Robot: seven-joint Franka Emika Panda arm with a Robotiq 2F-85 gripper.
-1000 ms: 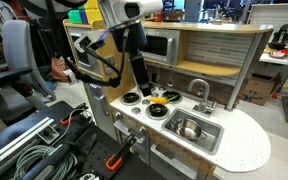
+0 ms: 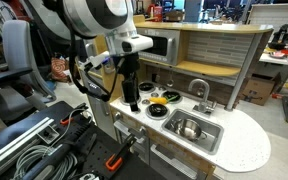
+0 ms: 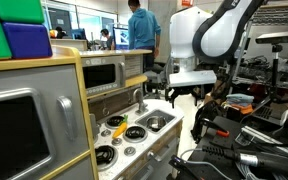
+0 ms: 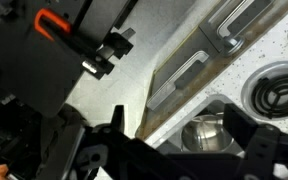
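My gripper is open with nothing between its fingers, which stand wide apart in the wrist view. Seen from exterior view 1, it hangs in front of the stove side of the toy kitchen counter. A metal pot [image 2: 189, 130] sits in the sink [image 2: 206, 138]; the wrist view shows the pot [image 4: 206, 135] below the fingers. On the counter near the burners lies a yellow object [image 2: 159, 99], also visible in exterior view 2 as a small yellow shape [image 3: 120, 130].
Black burners [image 2: 157, 112] and a faucet [image 2: 203, 92] occupy the counter. A microwave [image 2: 158, 44] and a wooden shelf [image 2: 209, 70] rise behind. The white countertop [image 2: 244, 140] right of the sink is bare. Cables [image 2: 39, 160] lie on the robot's dark base.
In exterior view 1 the arm has moved left and the gripper has come lower, in front of the left burner. The pot and the yellow object have not visibly moved.
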